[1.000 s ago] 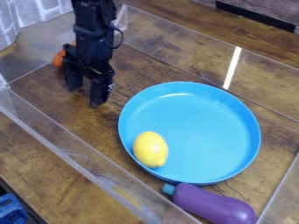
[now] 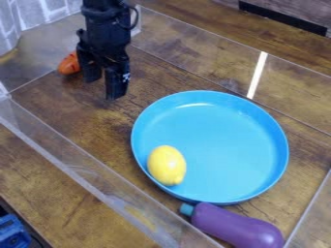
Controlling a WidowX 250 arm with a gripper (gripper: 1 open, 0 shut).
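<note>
My black gripper [image 2: 104, 76] hangs at the upper left over the wooden table, open, its fingers low near the surface. An orange object [image 2: 70, 62], partly hidden, lies just left of it. A blue plate [image 2: 220, 140] on the right holds a yellow egg-shaped object [image 2: 167, 165] near its left edge. A purple eggplant [image 2: 237, 227] with a blue-green end lies below the plate.
Clear walls surround the work area. A blue object [image 2: 11, 232] sits at the bottom left corner outside. The middle left of the wood [image 2: 77, 145] is bare.
My gripper has moved back and slightly right, away from the plate, and more of the orange object shows now.
</note>
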